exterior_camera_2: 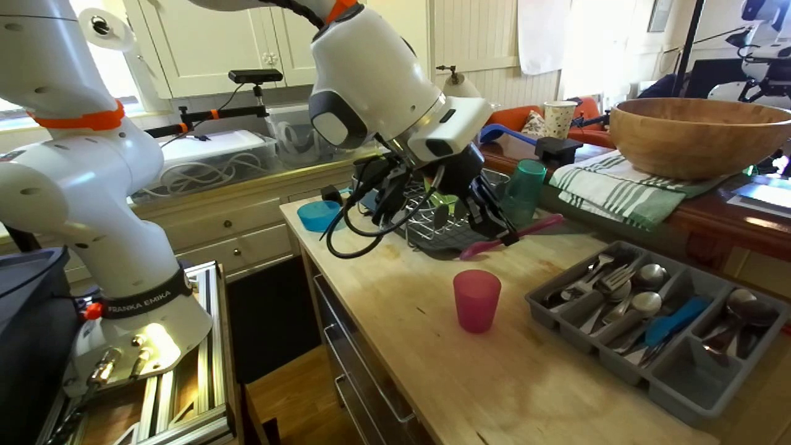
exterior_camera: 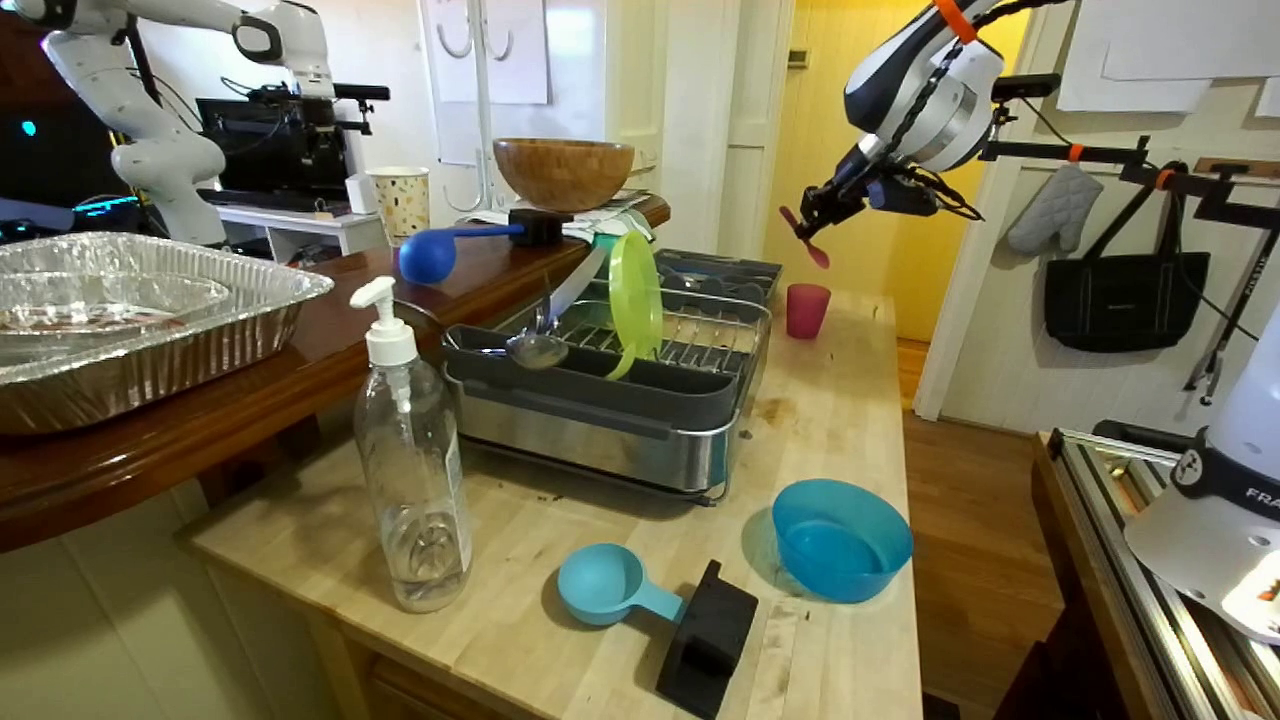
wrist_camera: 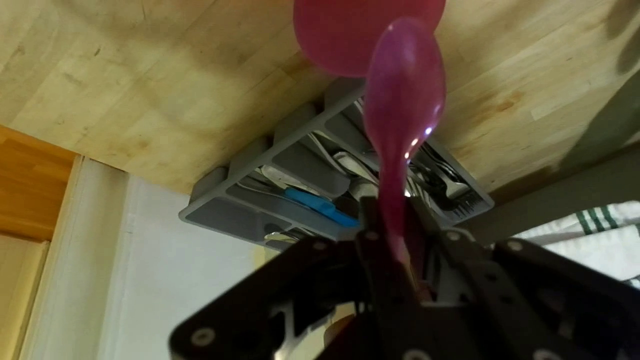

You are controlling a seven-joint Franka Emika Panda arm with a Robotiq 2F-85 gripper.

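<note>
A pink spoon [wrist_camera: 403, 90] is pinched in my gripper, its bowl sticking out past the fingertips. Seen from exterior view 2, the gripper [exterior_camera_2: 508, 236] holds the spoon [exterior_camera_2: 539, 225] tilted in the air above the counter, both ends showing. Exterior view 1 shows the spoon [exterior_camera: 818, 254] above a pink cup [exterior_camera: 807, 311]. The cup [exterior_camera_2: 476, 300] stands upright on the wood, apart from the spoon. A grey cutlery tray [exterior_camera_2: 545, 315] with metal cutlery and a blue utensil lies beside the cup.
The dish rack [exterior_camera: 708, 462] with a green plate stands along the counter. A blue bowl [exterior_camera: 842, 540], a light-blue scoop [exterior_camera: 602, 583] and a soap bottle [exterior_camera: 411, 504] occupy the near end. A green cup [exterior_camera_2: 524, 191] stands behind the spoon. Bare wood surrounds the pink cup's front side.
</note>
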